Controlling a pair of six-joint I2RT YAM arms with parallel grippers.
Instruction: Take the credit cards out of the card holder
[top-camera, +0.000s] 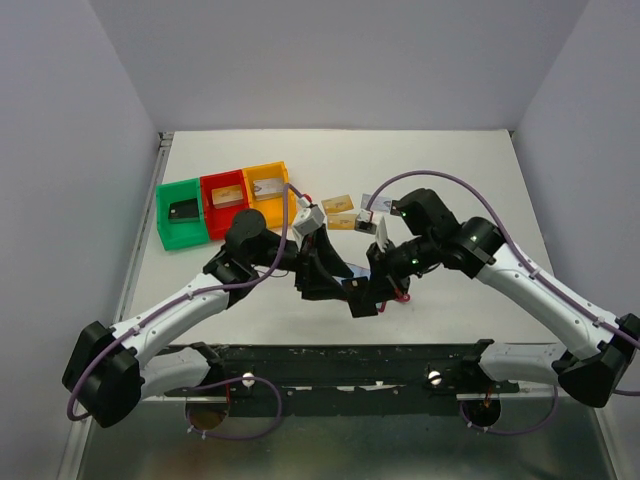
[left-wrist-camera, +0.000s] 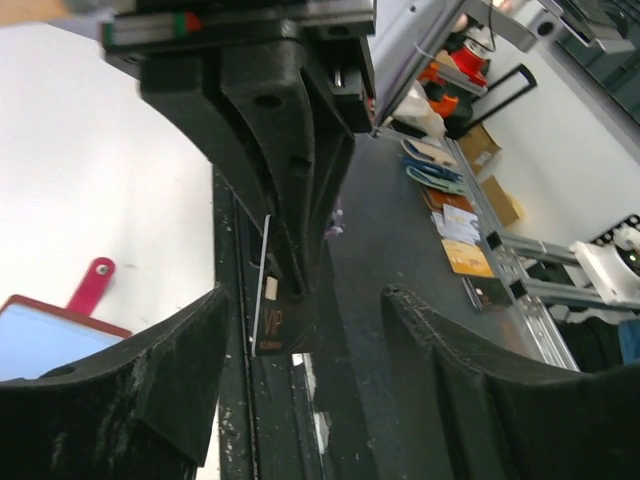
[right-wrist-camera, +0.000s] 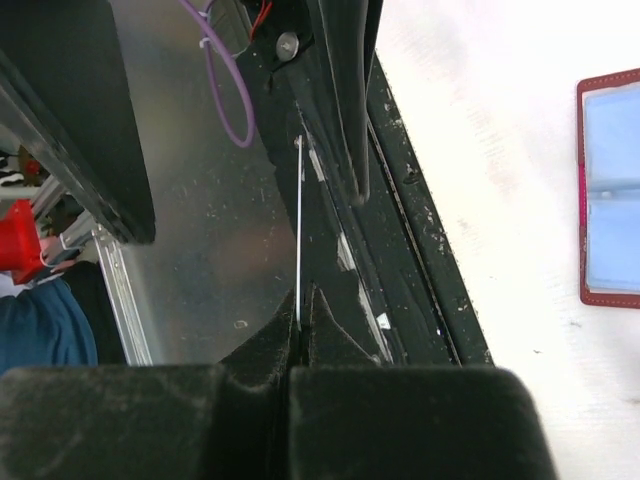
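A dark card (top-camera: 361, 301), marked VIP in the left wrist view (left-wrist-camera: 282, 325), is held upright by my right gripper (top-camera: 372, 289), shut on it; from the right wrist view it shows edge-on as a thin line. My left gripper (top-camera: 332, 286) faces it, fingers apart on either side of it in the left wrist view, not clearly touching. The card holder (right-wrist-camera: 612, 244), blue with a red border, lies open on the white table beneath the grippers, partly hidden in the top view.
Green (top-camera: 181, 236), red and orange trays with cards stand at back left. Loose gold cards (top-camera: 336, 204) and light ones lie behind the grippers. The table's dark front edge (top-camera: 290, 356) is just in front.
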